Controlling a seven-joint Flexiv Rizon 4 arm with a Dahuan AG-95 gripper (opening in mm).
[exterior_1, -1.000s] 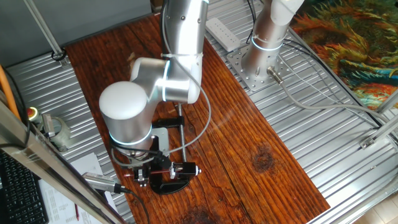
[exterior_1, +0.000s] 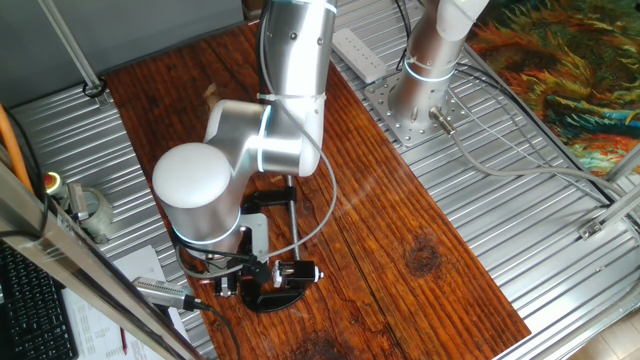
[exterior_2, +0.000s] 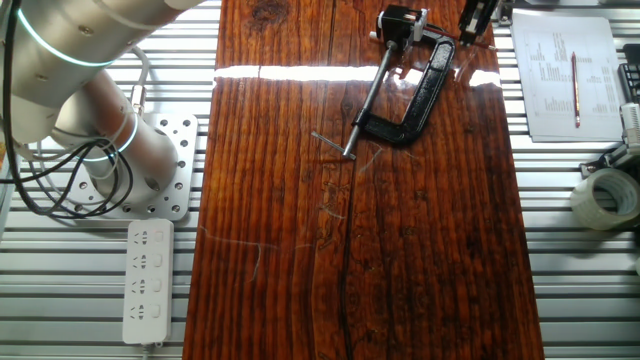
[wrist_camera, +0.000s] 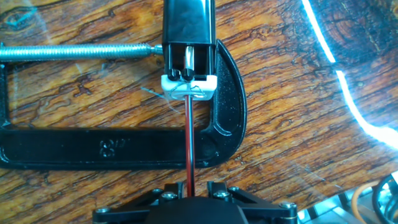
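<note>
In the wrist view, a slim dark red and black rod (wrist_camera: 189, 134), pencil-like, runs from the white end piece (wrist_camera: 205, 88) of a black box-shaped device (wrist_camera: 188, 25) down between the two sides of my gripper. A dark rounded part covers the rod's near end and the place where the fingers would meet it, so any grip is hidden. A black C-clamp (wrist_camera: 115, 147) with a threaded screw lies by the device. Exterior view 1 has the gripper (exterior_1: 235, 285) low over the table, left of the device (exterior_1: 300, 271).
The wooden tabletop (exterior_2: 290, 230) is clear away from the clamp. My arm's base (exterior_1: 410, 100) and a white power strip (exterior_1: 358, 55) stand beside it. Papers (exterior_2: 565, 75) and a tape roll (exterior_2: 606, 199) lie off its other edge.
The arm's rounded wrist housing has shifted left and slightly down in exterior view 1. The clamp and device have stayed put.
</note>
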